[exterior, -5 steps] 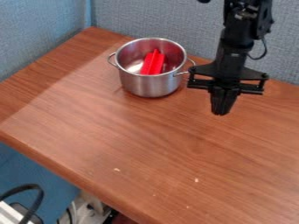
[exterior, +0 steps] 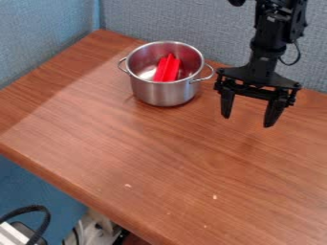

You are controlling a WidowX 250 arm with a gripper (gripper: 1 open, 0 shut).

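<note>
A steel pot [exterior: 153,88] with two side handles stands at the back middle of the wooden table, with a red object [exterior: 167,69] lying inside it. My black gripper [exterior: 250,112] is just right of the pot, over the table, its two fingers spread open and pointing down with nothing between them.
The wooden table [exterior: 153,172] is bare in front and to the left. Blue-grey padded walls stand at the back and left. Cables and equipment [exterior: 38,225] sit off the table's front left corner.
My gripper's fingers, close together a second ago, are now spread wide apart. The pot and the red object look unmoved.
</note>
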